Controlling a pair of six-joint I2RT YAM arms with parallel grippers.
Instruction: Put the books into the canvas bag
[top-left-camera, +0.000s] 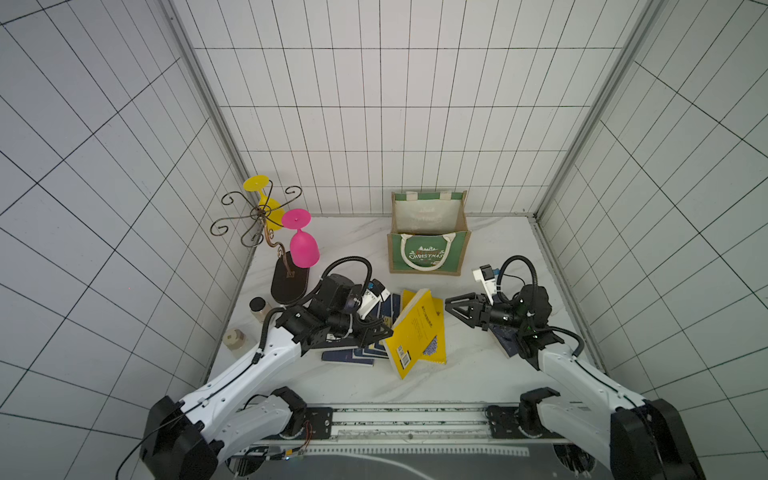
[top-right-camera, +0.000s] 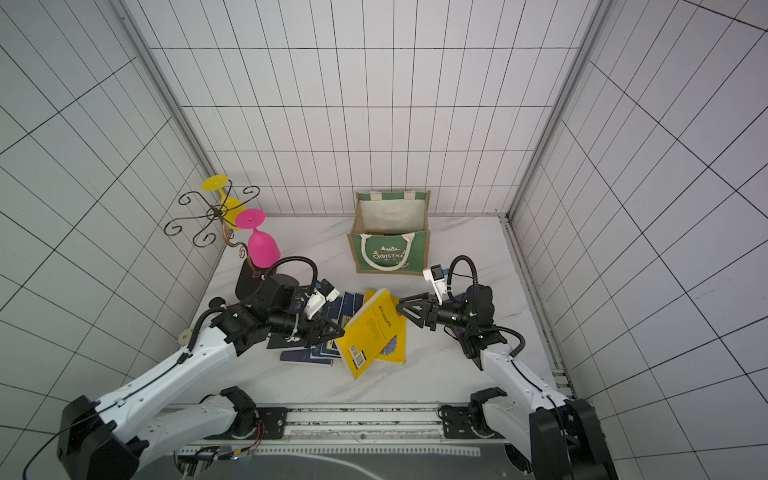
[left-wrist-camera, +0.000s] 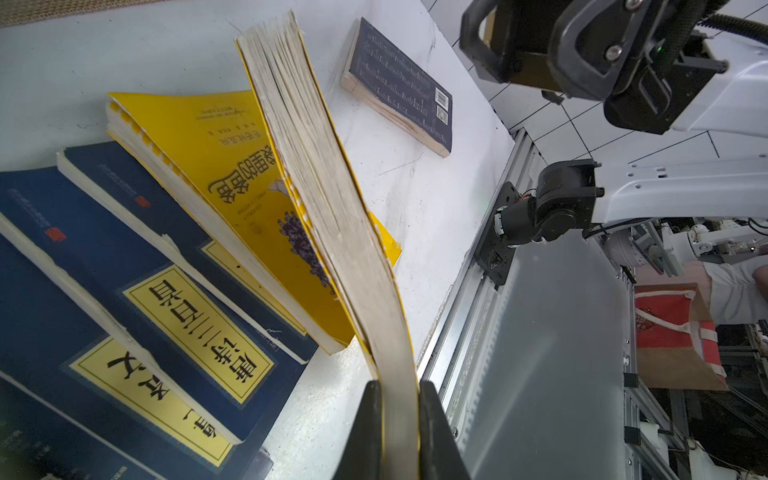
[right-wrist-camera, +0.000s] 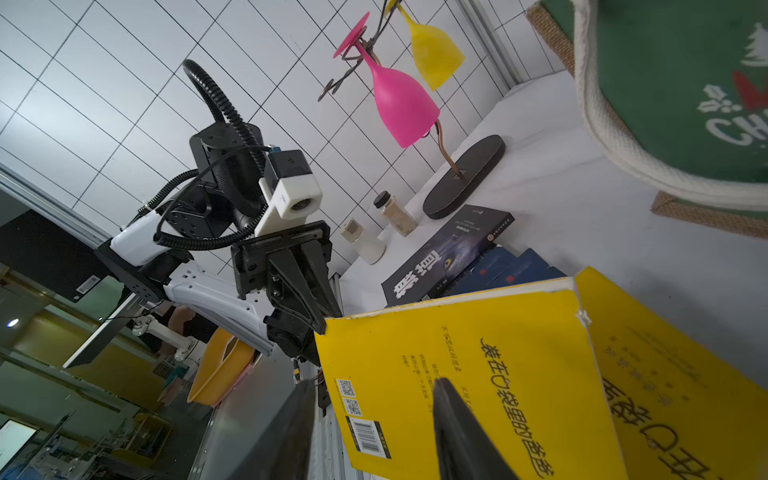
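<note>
A thick yellow book (top-left-camera: 414, 334) hangs tilted above the table, its near left corner pinched where my left gripper is shut on it. Beside its far right end, my right gripper stands with fingers spread; the yellow back cover shows beyond them, nothing clasped between. A second yellow book (left-wrist-camera: 224, 160) lies underneath, partly covered. To its left are several navy books (left-wrist-camera: 192, 328), overlapping, and a black book (right-wrist-camera: 448, 244). One dark book (left-wrist-camera: 400, 84) lies apart on the right. The green canvas bag (top-left-camera: 426, 249) stands upright at the back, mouth open.
At the left back stands a metal rack (top-left-camera: 261, 213) bearing pink and yellow goblets. Two small jars (top-left-camera: 260, 309) are near the left edge. Bare table separates the books from the bag.
</note>
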